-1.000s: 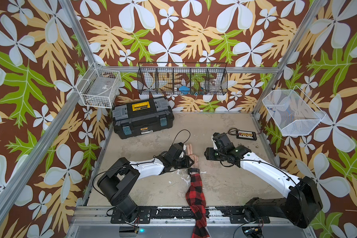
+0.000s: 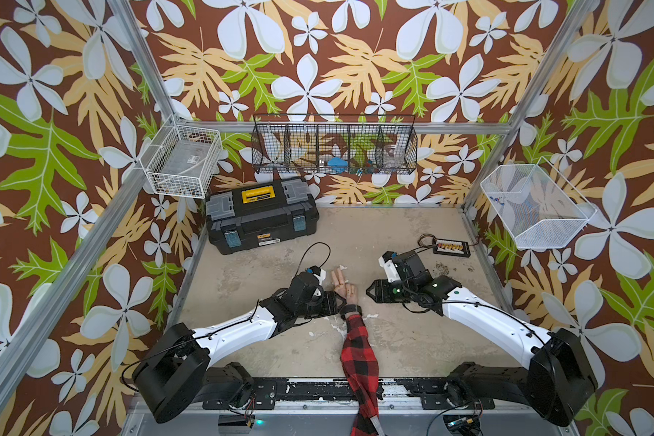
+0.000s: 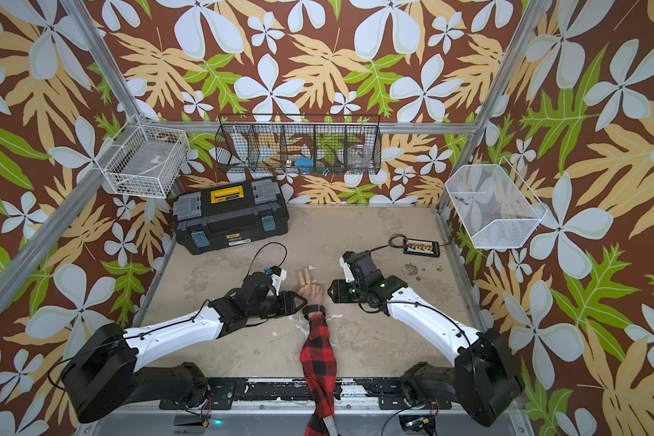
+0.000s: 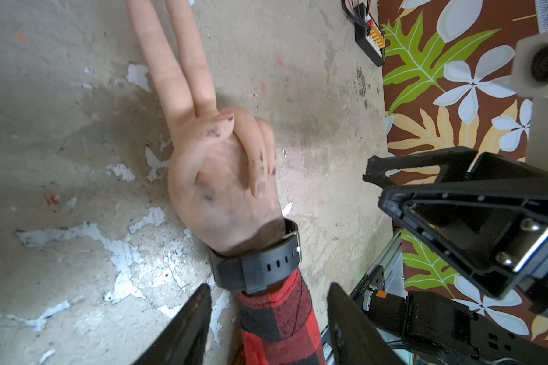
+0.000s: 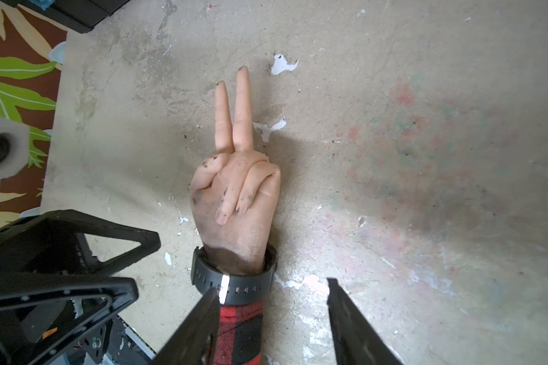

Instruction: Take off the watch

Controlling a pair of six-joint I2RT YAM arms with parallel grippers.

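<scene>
A dark watch (image 4: 261, 267) with a strap circles the wrist of a hand (image 5: 237, 194) lying palm up, two fingers straight, in a red plaid sleeve (image 4: 280, 322). My left gripper (image 2: 334, 303) stands just left of the wrist; in its own view the open fingers are below the band, with nothing gripped. My right gripper (image 3: 334, 290) is open to the right of the hand; in its wrist view the band lies beyond and left of the fingertips.
A black toolbox (image 2: 261, 218) sits at the back left. A small board with cables (image 2: 450, 247) lies back right. Wire baskets (image 2: 334, 149) hang along the frame. The table (image 3: 370, 225) is clear behind the hand.
My left gripper and arm have shifted left and toward the front of the table. The right gripper has moved slightly left and toward the front. The hand shows more clearly between them.
</scene>
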